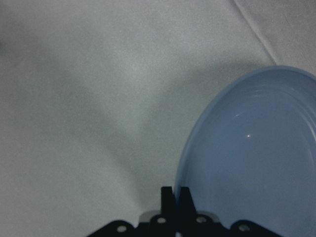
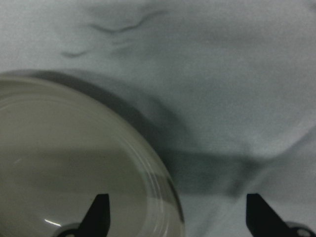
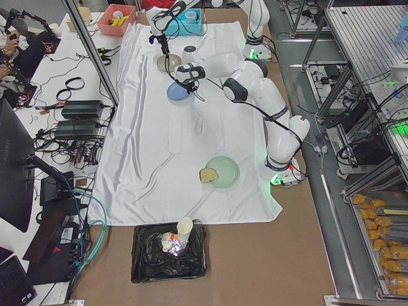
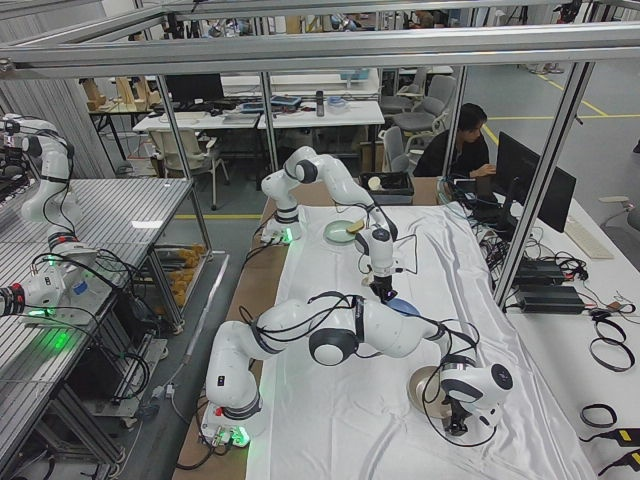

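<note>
My left gripper is shut on the rim of a blue plate [image 1: 252, 158], which lies on the white cloth near its upper middle in the camera left view. My right gripper stands open over the edge of a beige plate [image 2: 64, 163], one finger above the plate and the other beyond its rim. A green plate [image 3: 225, 182] holds a yellowish piece [image 3: 208, 176], with a small pale strip [image 3: 198, 125] farther up the cloth.
A black-lined tray [image 3: 150, 261] with a cup [image 3: 184, 226] and crumpled foil stands beyond the cloth's lower edge. At the far end are a blue bin [image 3: 175, 29] and a red bin [image 3: 116, 30]. The cloth's lower left is clear.
</note>
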